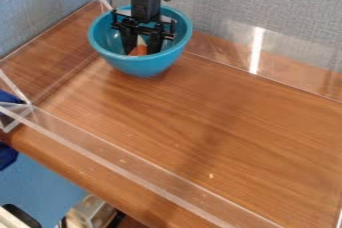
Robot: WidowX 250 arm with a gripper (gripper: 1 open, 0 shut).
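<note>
A teal bowl (146,64) sits at the back left of the wooden table. My black gripper (142,44) reaches down inside it from above. Something orange (140,50) shows low between the fingers, partly hidden by them and by the bowl's front wall, so whether it is gripped is unclear.
Clear low walls edge the table, with a grey textured wall behind. The middle and right of the tabletop are bare. Off the table at the lower left are blue and metal objects, partly out of view.
</note>
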